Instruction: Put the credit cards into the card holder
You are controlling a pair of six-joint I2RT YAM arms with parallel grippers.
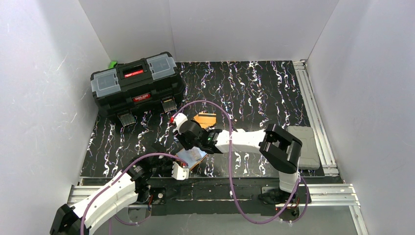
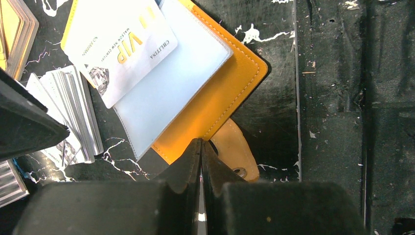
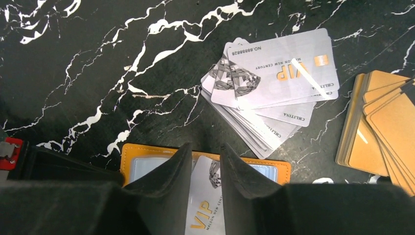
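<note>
The orange card holder (image 2: 240, 73), lined with pale sleeves (image 2: 188, 83), lies unfolded on the dark marbled table. A silver VIP card (image 2: 122, 58) rests over the sleeves; whether any part of it sits inside one I cannot tell. At the holder's near edge, by its strap, my left gripper is shut, its tips touching the edge. My right gripper hovers above the holder, part open, with the VIP card (image 3: 203, 196) showing beyond the gap. Nothing is gripped there. Beyond the holder sits a fanned stack of silver cards (image 3: 288, 71).
A pile of gold cards (image 3: 379, 129) lies beside the silver stack. A black toolbox (image 1: 139, 85) stands at the back left, and a grey flat box (image 1: 303, 147) at the right. The back right of the table is clear.
</note>
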